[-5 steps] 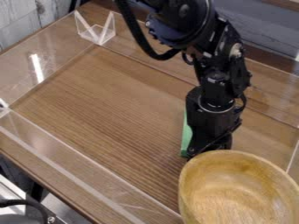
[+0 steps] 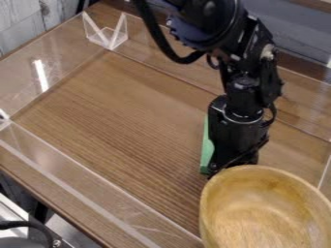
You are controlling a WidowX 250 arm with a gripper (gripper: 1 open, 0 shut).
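Observation:
My black gripper points down at the right side of the table, just behind a large pale yellow bowl at the bottom right. A green object lies behind the gripper and is mostly hidden by it. The fingertips are low, close to the bowl's back rim, and appear shut; I cannot make out anything between them.
The wooden table is clear across its middle and left. A clear plastic stand is at the back left corner. A black cable runs at the bottom left, off the table's edge.
The arm and gripper have shifted very slightly; the bowl and green object look the same.

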